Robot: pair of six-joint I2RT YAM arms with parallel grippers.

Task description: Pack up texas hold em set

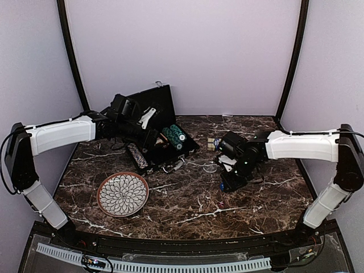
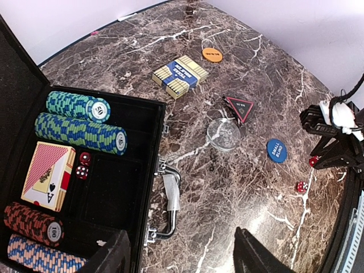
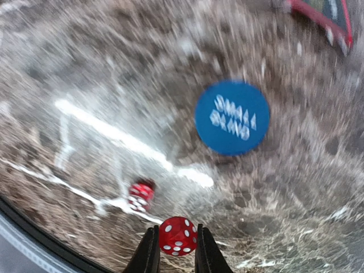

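Note:
My right gripper is shut on a red die point(image 3: 177, 235) with white dots, held above the table. A second red die point(image 3: 141, 196) lies on the marble near the blue small blind button point(image 3: 232, 117). The open black case point(image 2: 149, 170) holds chip rows, a card deck point(image 2: 49, 174) and two red dice point(image 2: 83, 165) beside an empty compartment. Over the case's front edge hangs my left gripper, its fingers apart with nothing between them. Another boxed deck point(image 2: 180, 76), an orange button point(image 2: 212, 54), a triangular marker point(image 2: 239, 108) and a clear disc point(image 2: 223, 134) lie on the table.
A round patterned plate point(image 1: 123, 194) sits at the front left of the table. The case's raised lid point(image 1: 156, 105) stands at the back left. Front middle and back right of the marble are largely clear.

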